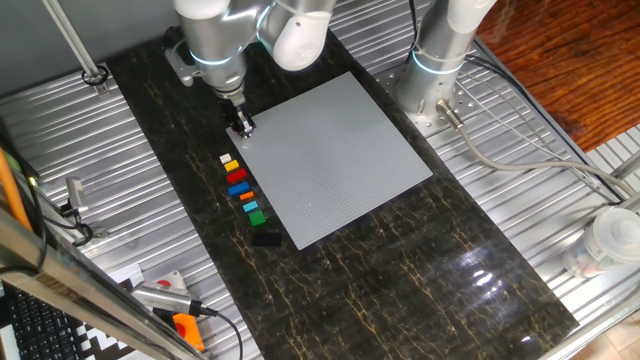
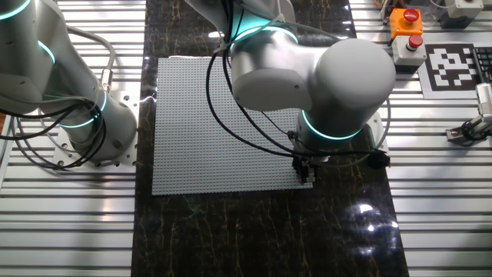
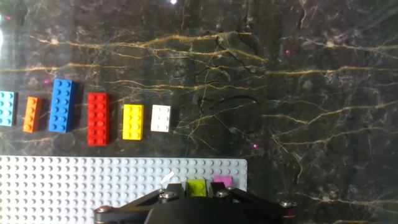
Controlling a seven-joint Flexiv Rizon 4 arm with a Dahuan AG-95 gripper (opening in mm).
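Observation:
At the corner of the grey baseplate [image 1: 340, 160], my gripper points down in exterior view 1. A lime-green brick [image 3: 196, 187] shows between its fingers in the wrist view, and the fingers are shut on it. Just right of it, a pink brick [image 3: 222, 180] lies at the plate's corner, partly covered by a finger. Whether the lime brick touches the plate's studs cannot be made out. The arm hides most of the gripper in exterior view 2.
Beside the plate lies a row of loose bricks: white [image 3: 161, 118], yellow [image 3: 132, 122], red [image 3: 97, 119], blue [image 3: 60, 106], orange [image 3: 32, 114], light blue [image 3: 6, 108], green [image 1: 257, 217] and black [image 1: 267, 239]. Most of the plate is bare. The base of my own arm [image 1: 425, 85] stands beyond it.

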